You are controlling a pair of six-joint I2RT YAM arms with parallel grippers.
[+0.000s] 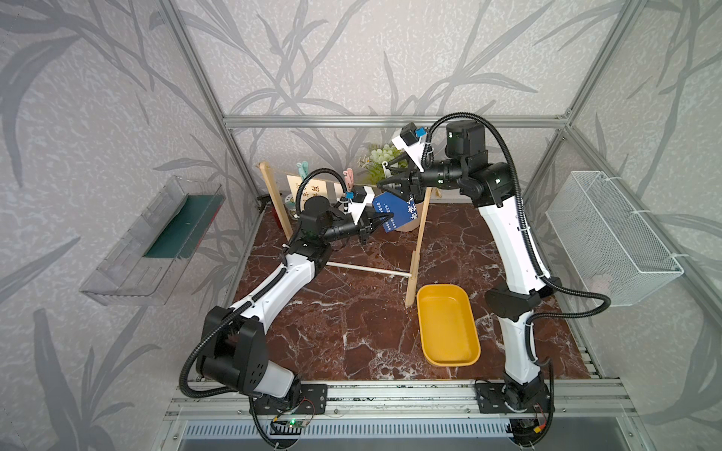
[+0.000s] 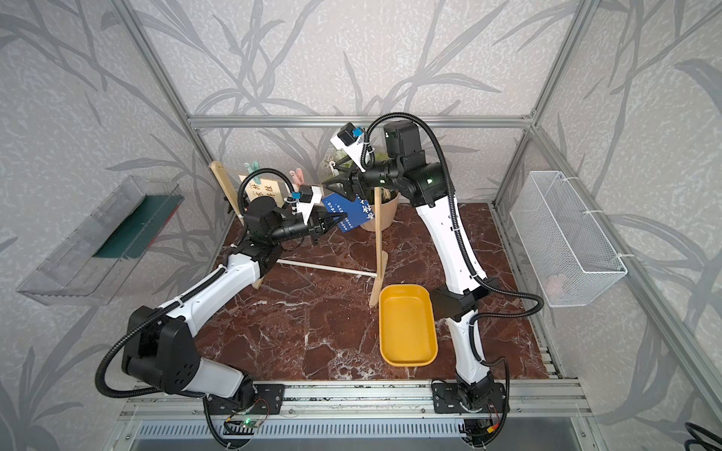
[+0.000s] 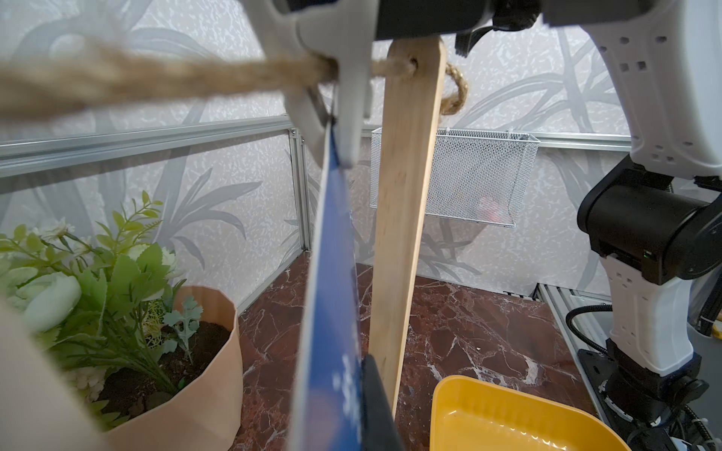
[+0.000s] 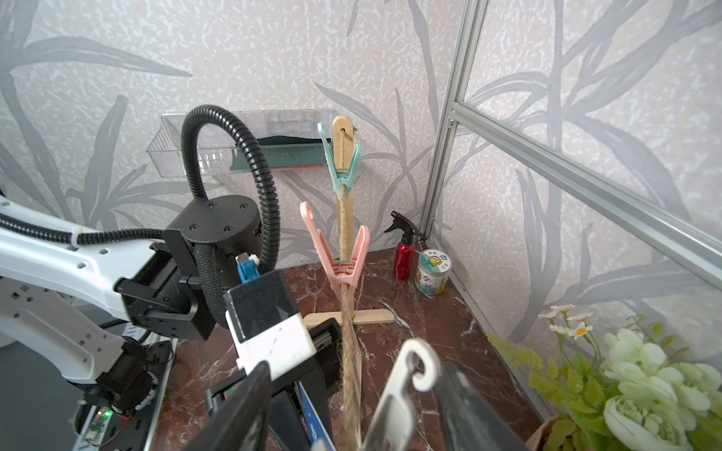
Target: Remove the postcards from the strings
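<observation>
A blue postcard [image 1: 396, 211] with white writing hangs from the string [image 3: 188, 79] by a white clip [image 4: 397, 402]. My left gripper [image 1: 385, 218] is shut on the card's lower part; seen nearly edge-on in the left wrist view, the card runs beside a dark finger [image 3: 378, 421]. Around the white clip's upper end, my right gripper [image 1: 386, 177] is part open, its fingers [image 4: 470, 413] on either side. A cream postcard [image 1: 304, 188] hangs farther left by a green clip [image 4: 343, 173]. Near it sits a pink clip [image 4: 342, 259]; what it holds is mostly hidden by the left arm.
Wooden posts [image 3: 402, 225] carry the string. An empty yellow tray [image 1: 449, 327] lies at the front right. A potted plant [image 3: 203, 338] stands behind the string, while a red spray bottle [image 4: 404, 259] and a tub [image 4: 433, 272] sit at the back left.
</observation>
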